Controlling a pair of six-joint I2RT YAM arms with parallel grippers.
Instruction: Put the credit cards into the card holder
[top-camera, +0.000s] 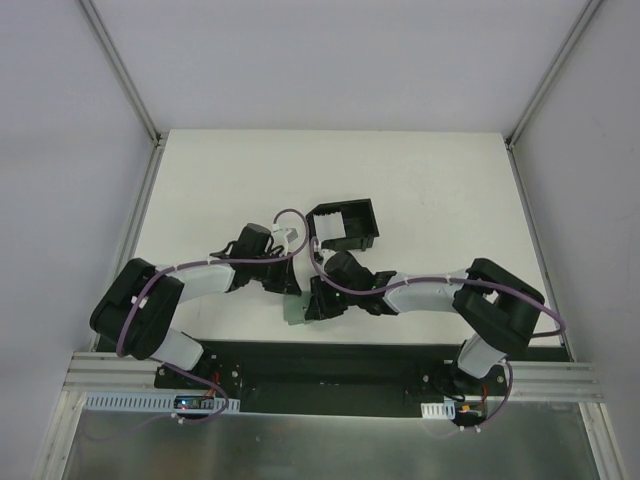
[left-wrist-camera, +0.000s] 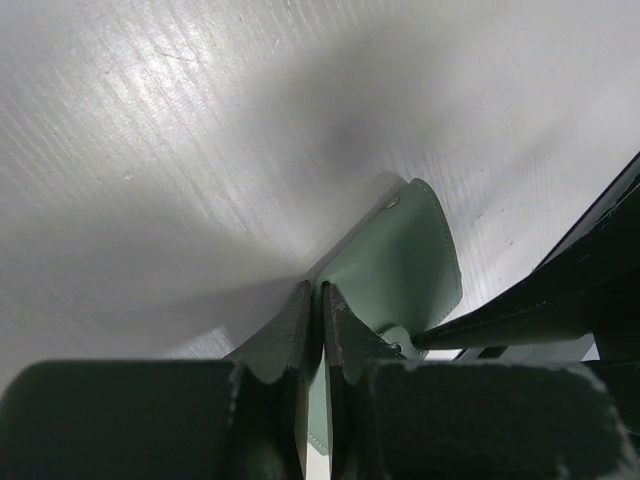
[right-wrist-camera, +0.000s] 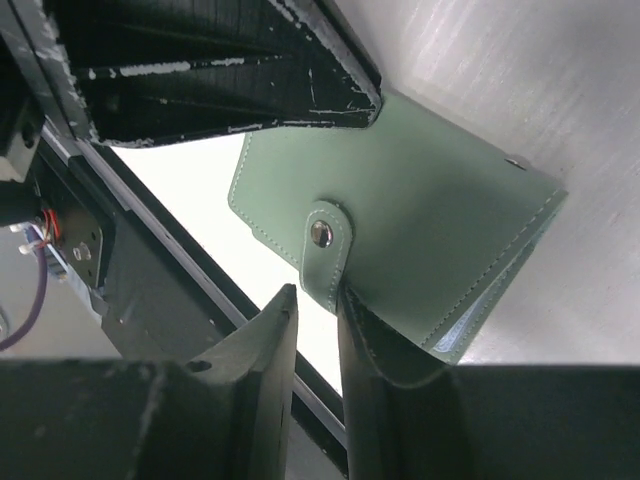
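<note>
The green card holder (top-camera: 294, 308) lies near the table's front edge, between my two grippers. In the right wrist view, the holder (right-wrist-camera: 430, 210) has a snap strap (right-wrist-camera: 328, 250) folded over its edge, and a pale sliver shows inside its open side. My left gripper is shut on the holder's edge, which is pinched between its fingertips. My right gripper stands part open, its tips astride the strap's end. A white card-like piece (top-camera: 328, 226) lies in the black box.
That black open box (top-camera: 357, 218) stands behind the grippers, near the middle of the white table (top-camera: 440, 180). Both arms reach in low from the sides. Most of the table's back and right is bare.
</note>
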